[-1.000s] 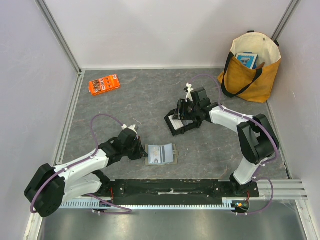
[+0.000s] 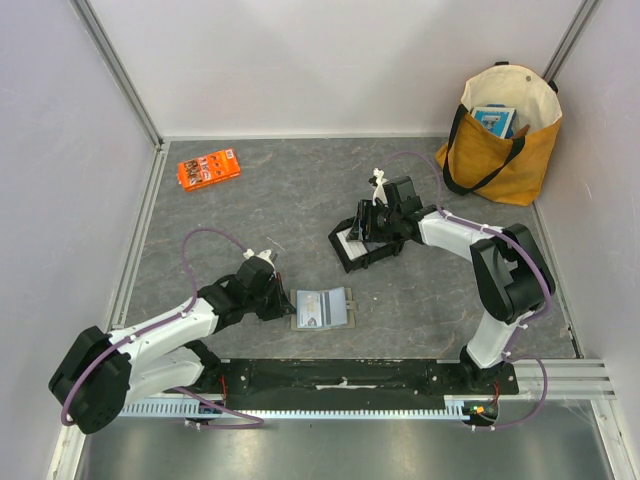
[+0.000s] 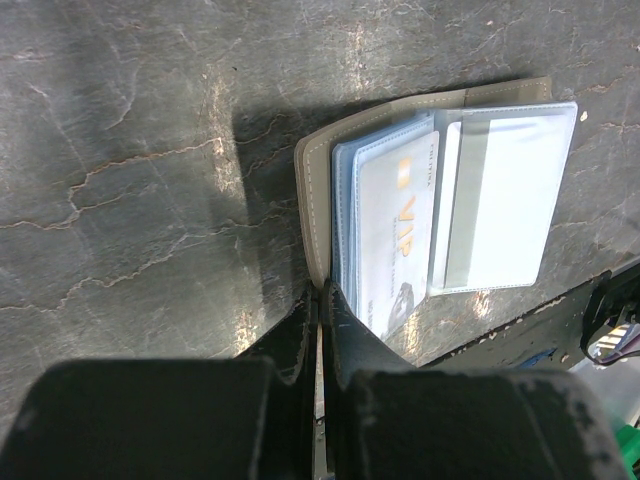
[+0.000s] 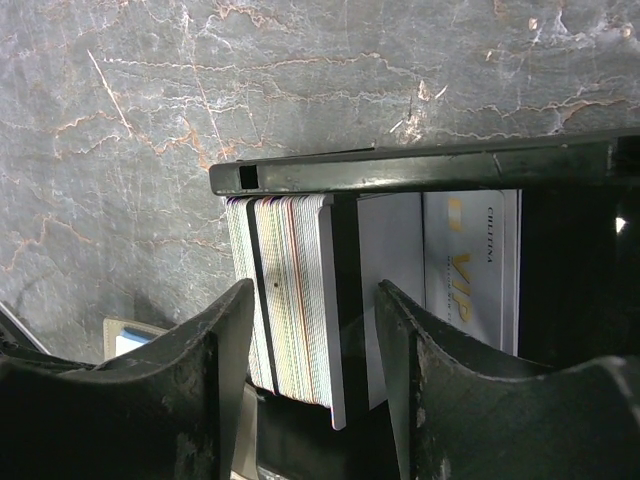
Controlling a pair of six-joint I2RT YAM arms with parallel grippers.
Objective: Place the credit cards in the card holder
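The open card holder (image 2: 322, 309) lies at the front centre, with clear sleeves and a VIP card inside. My left gripper is shut at the holder's grey-brown edge; whether the edge is between its fingertips is hard to see. Behind it, a black box (image 2: 350, 256) holds a tight stack of cards (image 4: 285, 300) and a flat VIP card (image 4: 465, 260). My right gripper hangs over this stack, part open, one finger on either side of several card edges; whether they touch is unclear.
An orange pack (image 2: 208, 169) lies at the back left. A yellow tote bag (image 2: 520, 165) stands in the back right corner. The grey floor between them and at the left is clear.
My right gripper has shifted very slightly over the box. The left arm and card holder look unchanged.
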